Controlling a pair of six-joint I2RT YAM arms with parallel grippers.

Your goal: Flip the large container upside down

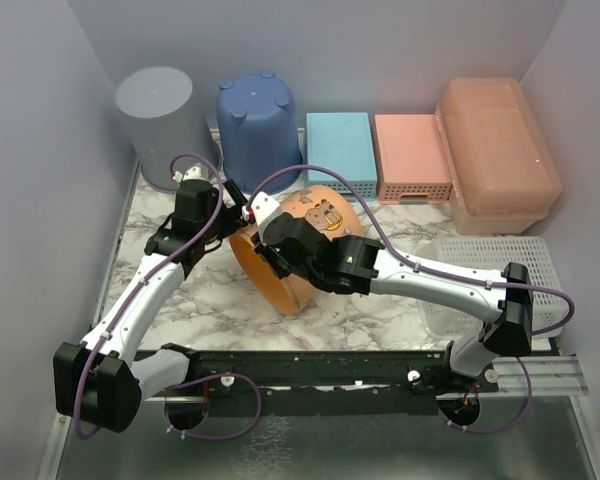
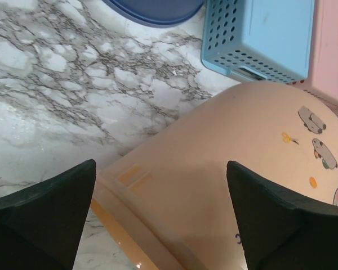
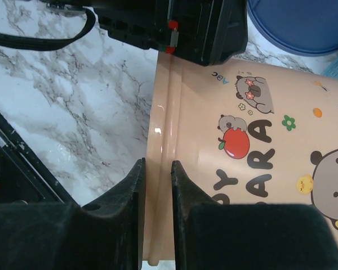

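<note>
The large container, a peach tub [image 1: 325, 205] with printed cartoon animals, lies on its side on the marble surface, its orange open mouth [image 1: 265, 272] facing front-left in the top view. My left gripper is open above the rim's upper edge; the tub wall [image 2: 214, 140] shows below and between its spread fingers. My right gripper has its fingers part way apart, one on each side of the rim band [image 3: 158, 129]. Whether they press on the rim cannot be told. In the top view, the right arm hides part of the tub.
Behind the tub stand a grey bin [image 1: 165, 125], a blue bin [image 1: 257, 130], a blue basket [image 1: 340, 145] and a pink basket [image 1: 412, 150]. A peach lidded box [image 1: 500, 140] and white basket [image 1: 520, 260] are at right. Front-left marble [image 1: 185, 310] is clear.
</note>
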